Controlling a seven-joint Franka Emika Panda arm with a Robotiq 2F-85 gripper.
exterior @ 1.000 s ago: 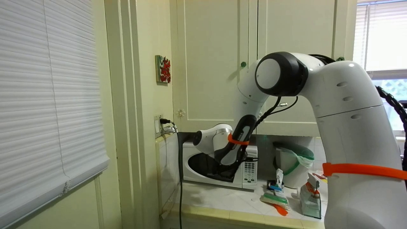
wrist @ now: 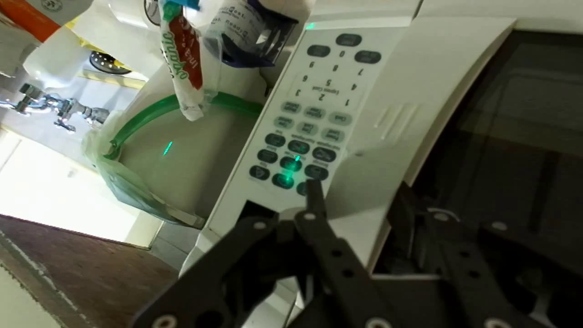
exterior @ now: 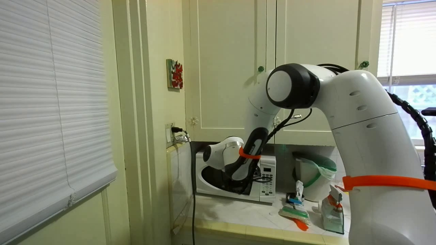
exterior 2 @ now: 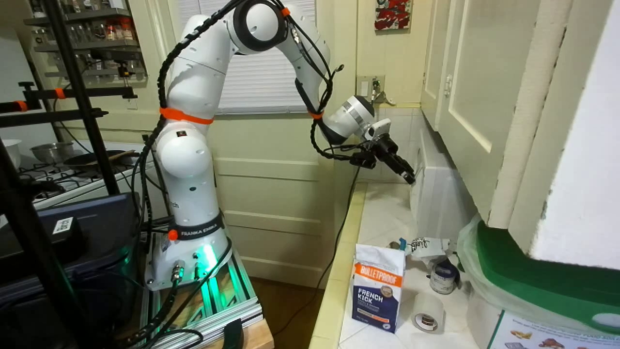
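Observation:
The white microwave (exterior: 267, 196) stands on the counter against the back wall, its dark door window partly hidden by the arm in exterior view 1. In the wrist view my gripper straddles the pale raised handle (wrist: 391, 169) at the door's edge and is shut on it. One black finger (wrist: 315, 205) lies on the keypad side, the other (wrist: 403, 213) on the window side. The button panel (wrist: 306, 120) fills the middle of that view. From exterior view 2, the fingertips meet the microwave's front. The door looks closed.
Right of the microwave stands a white bin (exterior: 312, 179) with a green rim. A coffee bag (exterior 2: 378, 288), a tape roll (exterior 2: 427, 312) and small packets crowd the counter in front of it. Cabinets (exterior: 229, 65) hang overhead; bare counter (exterior: 229, 210) lies before the microwave.
In exterior view 1 the arm has shifted left, and its wrist sits slightly lower. The microwave and the counter items look unmoved.

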